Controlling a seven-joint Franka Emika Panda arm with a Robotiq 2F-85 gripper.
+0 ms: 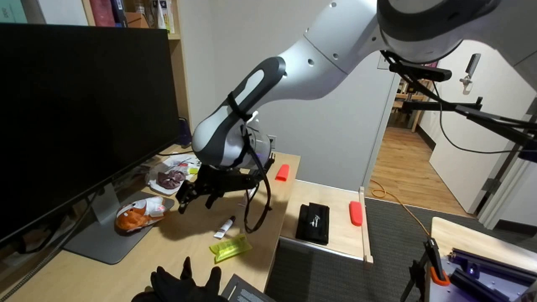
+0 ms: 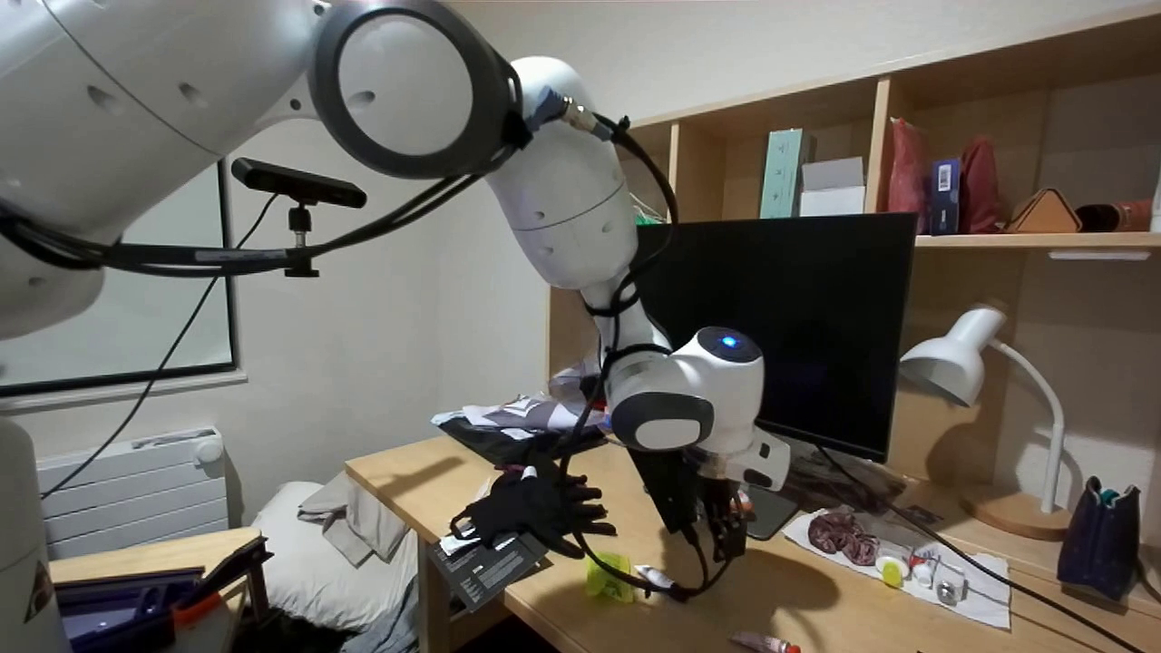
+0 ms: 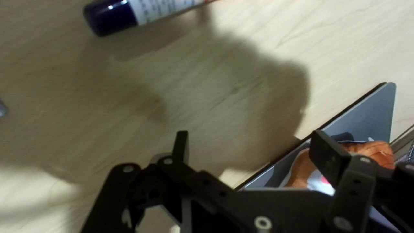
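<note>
My gripper stands open above the desk, its two black fingers wide apart and nothing between them. At the upper left in the wrist view lies a white tube with a dark cap (image 3: 112,15), apart from the fingers. From exterior view 1 the gripper (image 1: 195,202) is up and left of that tube (image 1: 224,227). An orange and white packet (image 1: 140,214) rests on the monitor's grey base; part of the packet (image 3: 370,151) shows behind one finger in the wrist view.
The black monitor (image 1: 85,121) stands close to the gripper. A yellow packet (image 1: 230,248) and black gloves (image 1: 181,286) lie toward the near side. Farther back are a dark scrunchie (image 1: 171,179) and small items on a white sheet. A cable loop hangs from my arm.
</note>
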